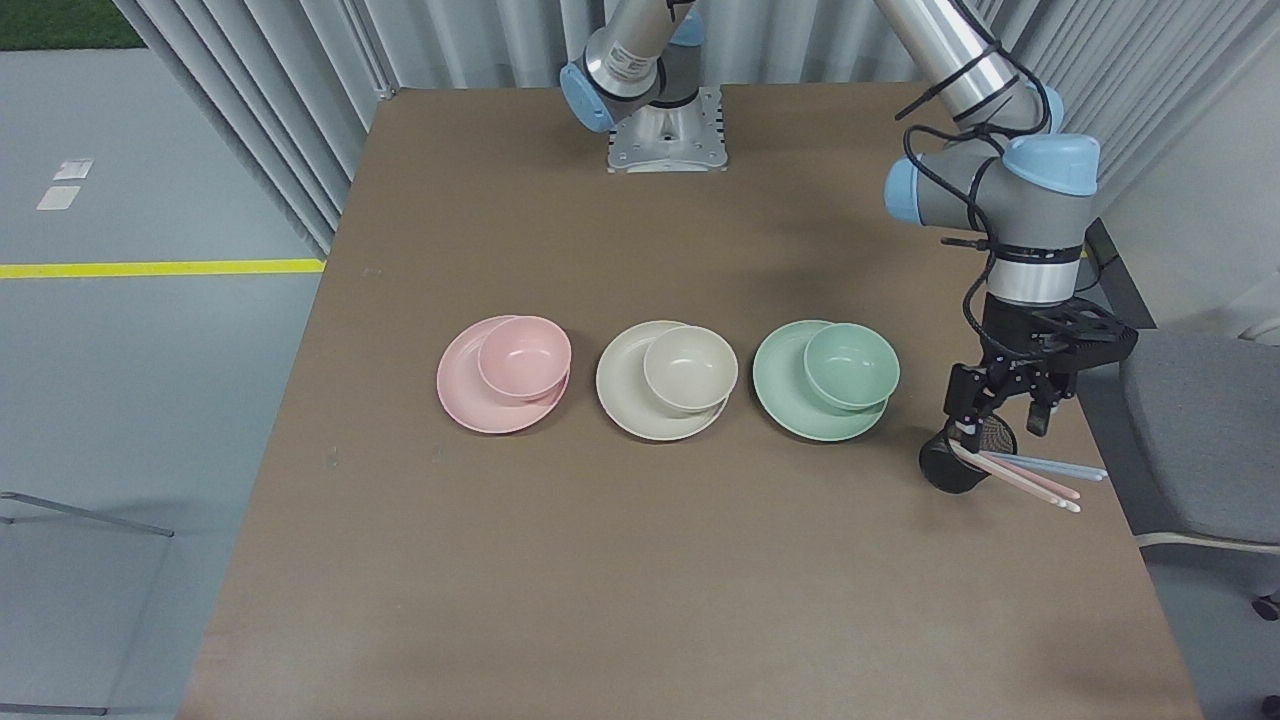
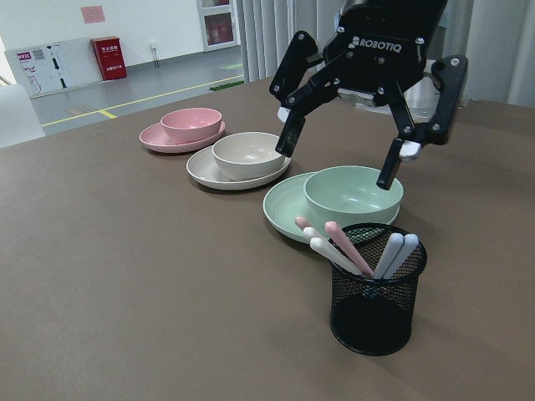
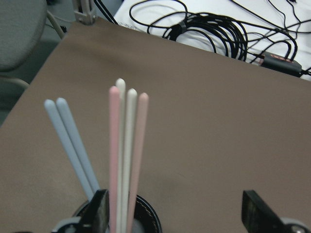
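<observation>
My gripper is open above a black mesh cup, with nothing held between its fingers. The cup holds several chopsticks: pink, white and light blue. In the wrist view they stand between and beside my fingertips, near the left one. In the front view the cup sits near the table's right edge. To its left stand a green bowl on a green plate, a white bowl on a white plate, and a pink bowl on a pink plate.
My own arm's base stands at the back of the table. A grey chair is beyond the right edge. Coiled black cables lie on a white surface beside the table. The front and left of the table are clear.
</observation>
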